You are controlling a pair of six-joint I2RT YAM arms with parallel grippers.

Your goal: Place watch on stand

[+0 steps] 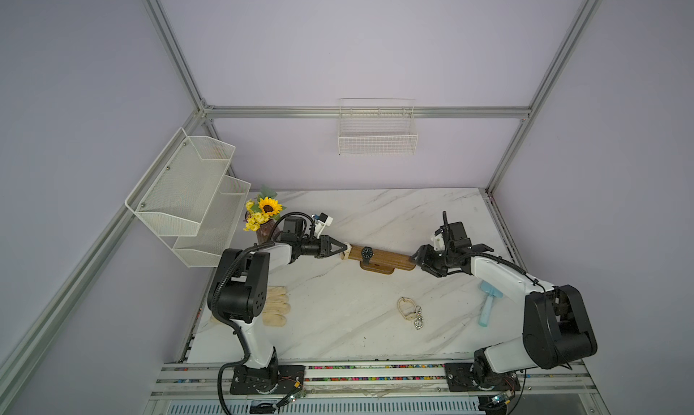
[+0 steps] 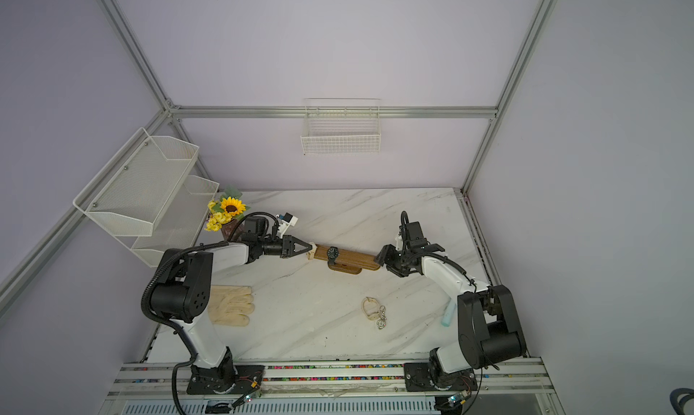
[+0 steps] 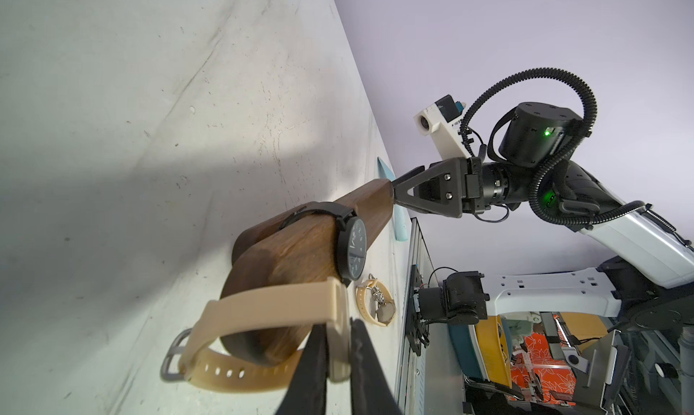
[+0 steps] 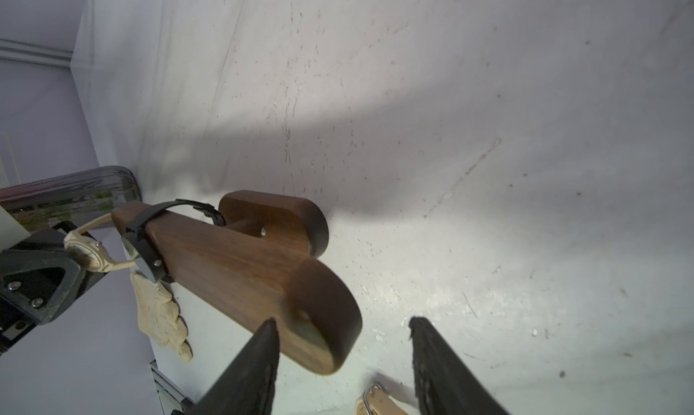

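Observation:
The wooden watch stand (image 1: 390, 259) lies on the marble table, slightly slanted, carrying a black watch (image 3: 352, 245). My left gripper (image 1: 342, 249) is shut on a beige watch (image 3: 267, 303), whose strap loops around the stand's left end. My right gripper is open beside the stand's right end, its fingers either side of the near end in the right wrist view. Another watch, with a beige band and silvery metal (image 2: 372, 310), lies on the table nearer the front.
A sunflower vase (image 1: 264, 232) stands at back left below white mesh shelves (image 1: 180, 198). Beige gloves (image 2: 230, 305) lie front left, a light-blue tool (image 1: 485, 310) front right. The back middle is clear.

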